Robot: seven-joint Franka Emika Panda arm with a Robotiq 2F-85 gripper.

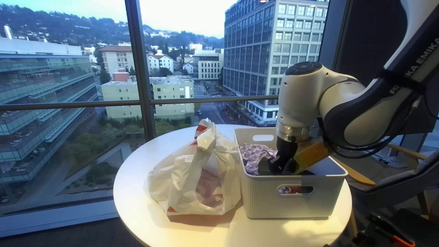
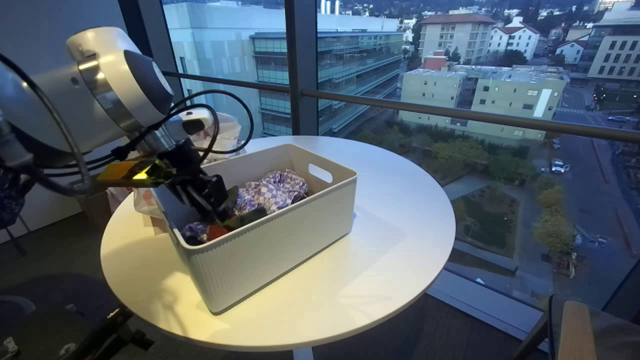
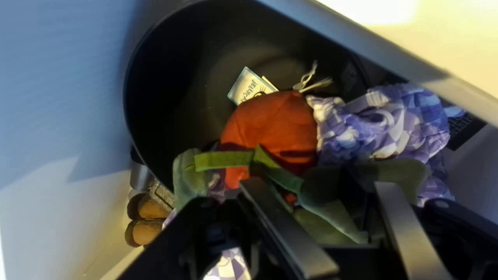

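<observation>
A plush toy with a red-orange body point(image 3: 273, 123) and green, leaf-like parts point(image 3: 327, 217) lies inside the light grey bin point(image 1: 294, 201). In the wrist view my gripper is partly open, its metal fingers point(image 3: 284, 228) standing apart over the green parts, some of which show between them. Whether both fingers touch the plush cannot be made out. Purple-and-white checkered cloth point(image 2: 273, 191) is bunched beside the toy. A round black pan or bowl point(image 3: 186, 88) sits under the red body, with a printed tag point(image 3: 249, 86) above it.
The bin's walls rise close around my gripper. A white plastic bag point(image 1: 193, 177) stands against the bin on the round white table point(image 1: 140, 164). Brown cylindrical pieces point(image 3: 144, 231) lie by the pan. In the second exterior view, the table's right side is clear.
</observation>
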